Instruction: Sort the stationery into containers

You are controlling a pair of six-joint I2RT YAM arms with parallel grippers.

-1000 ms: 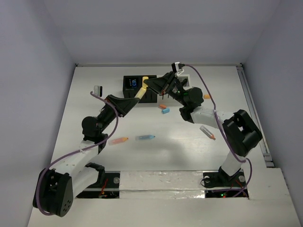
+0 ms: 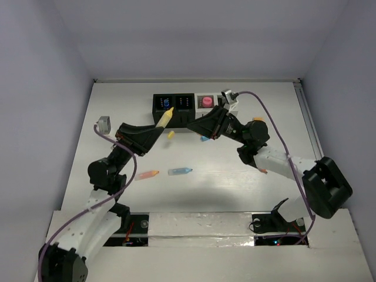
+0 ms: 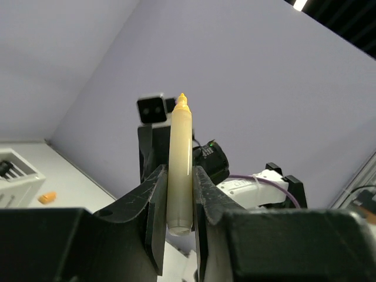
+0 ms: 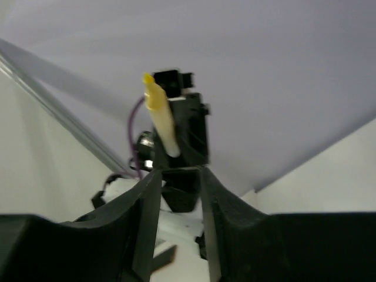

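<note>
My left gripper [image 2: 154, 130] is shut on an upright-tilted yellow marker [image 3: 179, 164], its tip uncovered. Right of it, apart, my right gripper [image 2: 194, 126] has nothing visible between its fingers; how far they are parted is unclear. A small yellow piece [image 2: 171, 134], likely a cap by its look, is between the grippers. Behind them stand a black compartment box [image 2: 173, 121] with a blue item and a white box [image 2: 205, 96] with a pink item. A pink marker [image 2: 147, 175] and a blue marker [image 2: 179, 171] lie on the table.
The right arm covers part of the white box and the table's right side, where small orange pieces [image 2: 257, 119] show. The front middle of the table is clear. Walls surround the sides and back.
The grippers have moved apart, the left down-left with the marker, the right to the right. The small yellow piece has left the right gripper's fingers and appears lower.
</note>
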